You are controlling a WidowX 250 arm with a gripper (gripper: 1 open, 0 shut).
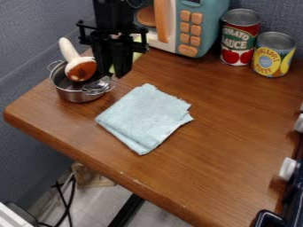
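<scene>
My black gripper (116, 55) hangs at the top centre-left, just above and behind a small steel pot (73, 91); whether its fingers are open or shut is hard to tell. An orange and cream utensil (81, 68) rests in the pot, its pale handle tilted up toward the back left. A pale yellow-green object is partly hidden behind the gripper. A folded light-blue cloth (145, 118) lies mid-table, right of the pot.
A teal toy microwave (194, 28), a tomato sauce can (238, 40) and a yellow can (274, 58) stand along the back. A dark appliance (286, 199) lines the right edge. The wooden table (213, 151) is clear at centre right.
</scene>
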